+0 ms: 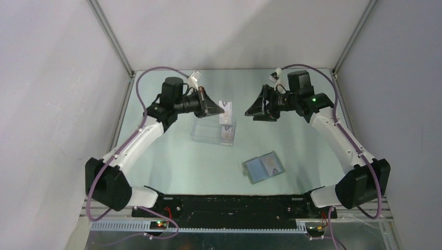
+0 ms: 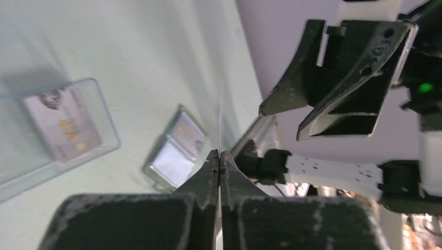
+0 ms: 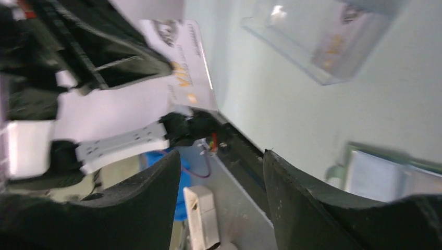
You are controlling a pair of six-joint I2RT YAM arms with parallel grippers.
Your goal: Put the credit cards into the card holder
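Observation:
My left gripper (image 1: 222, 110) is shut on a white credit card (image 1: 225, 115), held up above the clear box. In the right wrist view this card (image 3: 195, 86) shows its printed face; the left wrist view has it nearly edge-on between the fingertips. To the right, my right gripper (image 1: 259, 115) stands open, empty and apart from the card. Another card (image 1: 228, 132) lies at the right end of the clear box (image 1: 206, 139). Nearer the front is the card holder (image 1: 254, 171), a flat frame with a card (image 1: 272, 164) in its right part.
Bare tabletop (image 1: 156, 156) lies left of the card holder, with less free room to the right. The clear box has low raised walls. My two grippers face each other at close distance over the table.

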